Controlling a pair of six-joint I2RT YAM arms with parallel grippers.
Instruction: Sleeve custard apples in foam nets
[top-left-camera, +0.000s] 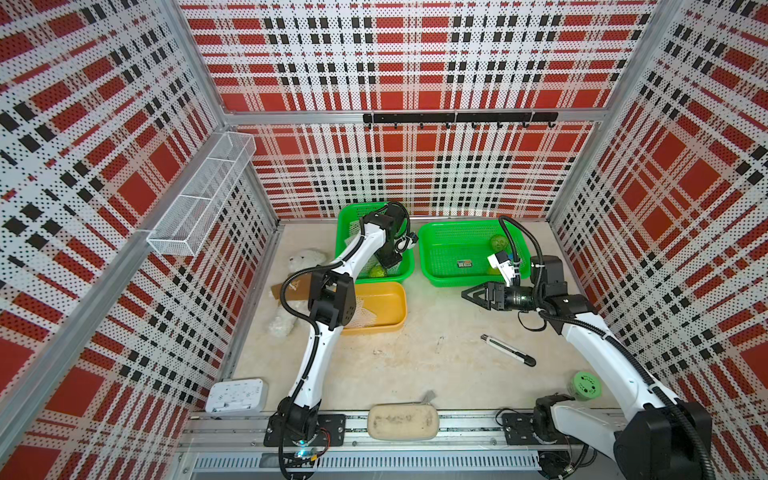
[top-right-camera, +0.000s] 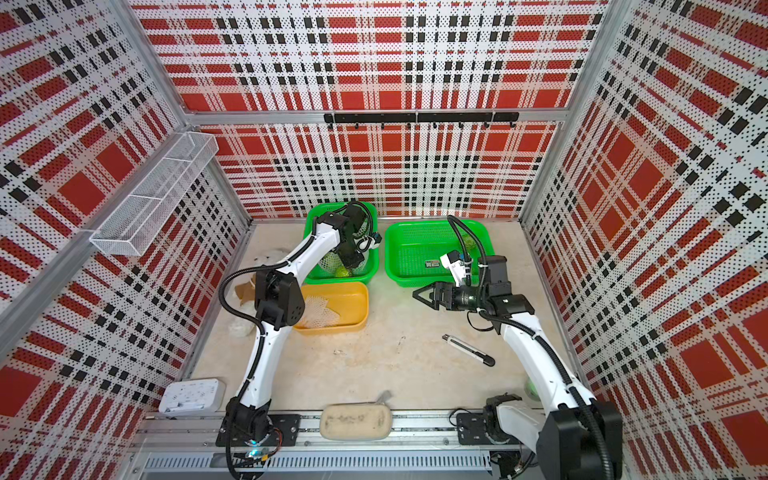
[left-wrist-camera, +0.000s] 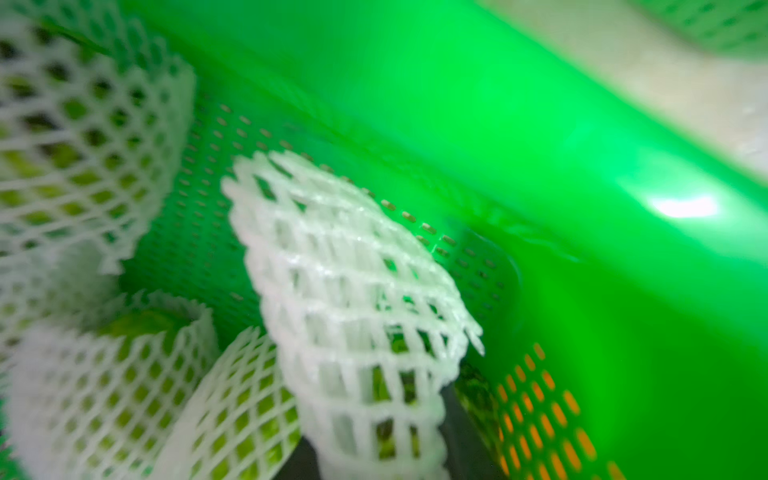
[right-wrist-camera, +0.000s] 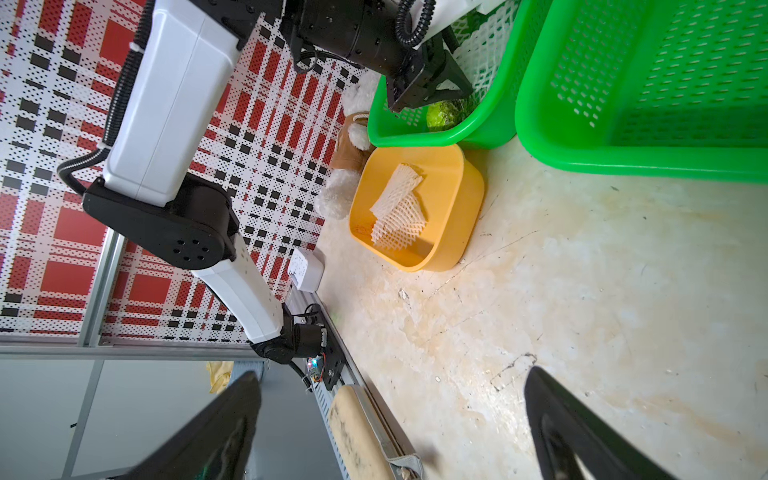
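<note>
Inside the left green basket (top-left-camera: 345, 220), my left gripper is low at the front. Its dark fingers (left-wrist-camera: 472, 436) stand on either side of a white foam net (left-wrist-camera: 344, 256), with greenish fruit showing through the lower mesh. Whether they press on it cannot be told. Several netted custard apples (left-wrist-camera: 132, 384) lie beside it in the left wrist view. One green fruit (right-wrist-camera: 444, 116) shows beneath that gripper in the right wrist view. My right gripper is open and empty above the table. Loose foam nets (right-wrist-camera: 400, 212) lie in the yellow bin (right-wrist-camera: 452, 232).
The right green basket (top-left-camera: 432, 276) holds a bare custard apple (top-left-camera: 498, 241) and a small label (top-left-camera: 464, 263). A box cutter (top-left-camera: 508, 350) lies on the table below my right gripper. The table's middle is free.
</note>
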